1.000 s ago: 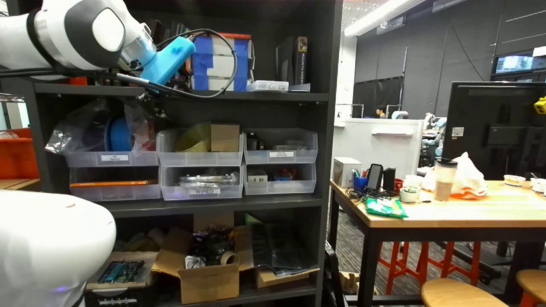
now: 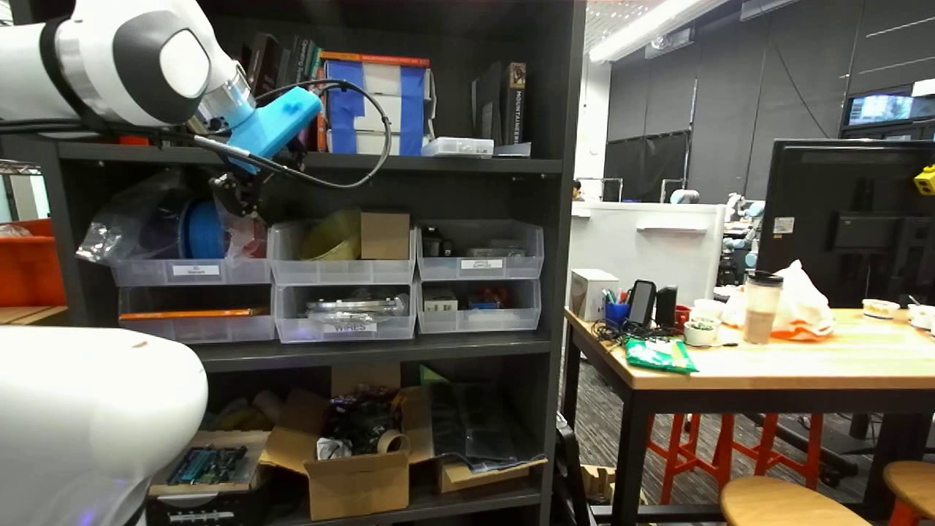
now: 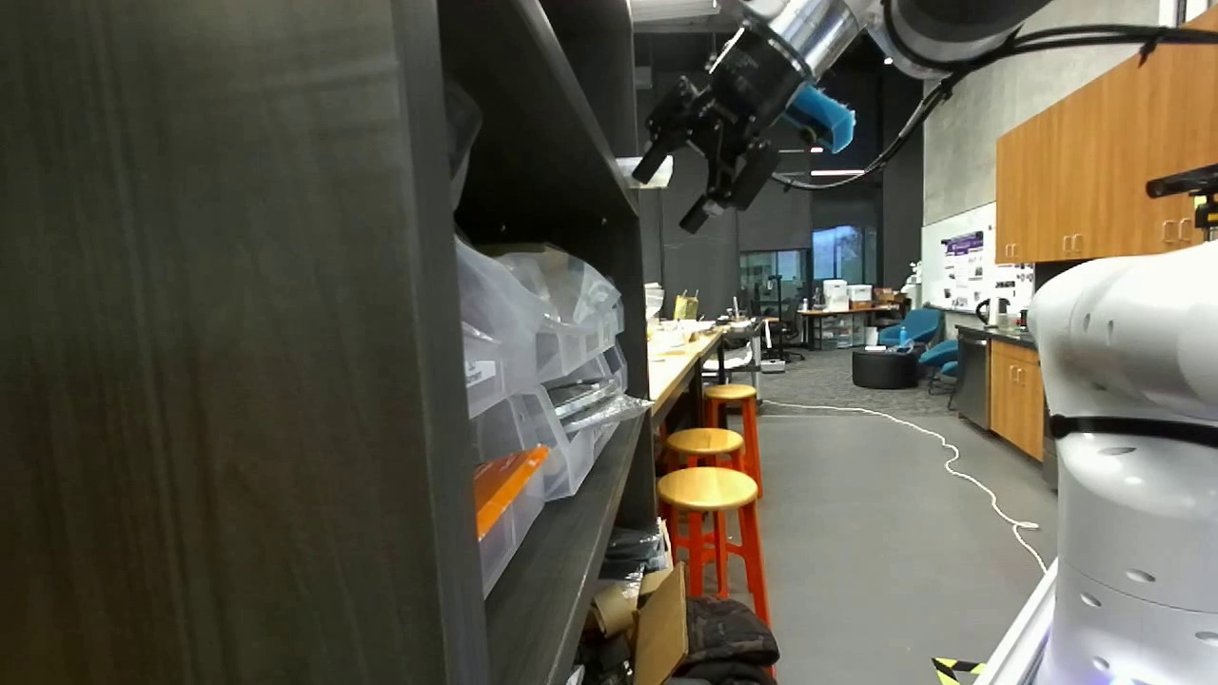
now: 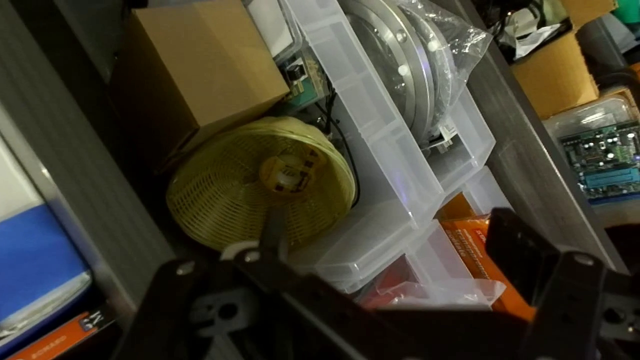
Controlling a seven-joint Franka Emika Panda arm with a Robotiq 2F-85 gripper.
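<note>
My gripper (image 3: 671, 196) is open in front of the shelf unit, with nothing between its fingers. In the wrist view, its fingers (image 4: 520, 255) stand wide apart. Beyond one fingertip in that picture lies a yellow woven basket (image 4: 258, 180), tipped so its hollow shows, beside a brown cardboard box (image 4: 210, 57). Both sit in a clear plastic bin (image 4: 384, 150) on the middle shelf. From the first exterior view, the gripper (image 2: 238, 191) appears before the left bin, where a blue spool (image 2: 204, 229) and clear plastic wrap are visible.
A shelf board (image 2: 368, 163) runs above the bins, carrying books and a blue-and-white stack (image 2: 379, 105). Lower bins hold metal rings and an orange packet (image 4: 474, 246). A cable loops out from the wrist. Open floor (image 3: 868, 514) lies beside the shelves.
The arm's wrist and gripper have shifted left and slightly down in the first exterior view. The bins and their contents look unmoved.
</note>
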